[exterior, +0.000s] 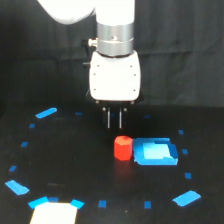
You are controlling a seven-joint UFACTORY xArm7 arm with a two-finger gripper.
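A red block with a hexagonal outline [123, 148] sits on the dark table near the middle. Just to its right is a blue tray [174, 150], with a pale blue-white patch [154, 152] inside it. My gripper [114, 125] points down behind and slightly left of the red block in the image. Its two thin fingers stand apart with nothing visible between them. Whether a fingertip touches the block cannot be made out clearly.
A cream-coloured object [54, 213] is cut off at the bottom left edge. Blue tape strips [186, 198] and small blue marks [102, 204] lie flat around the table. The left side of the table is clear.
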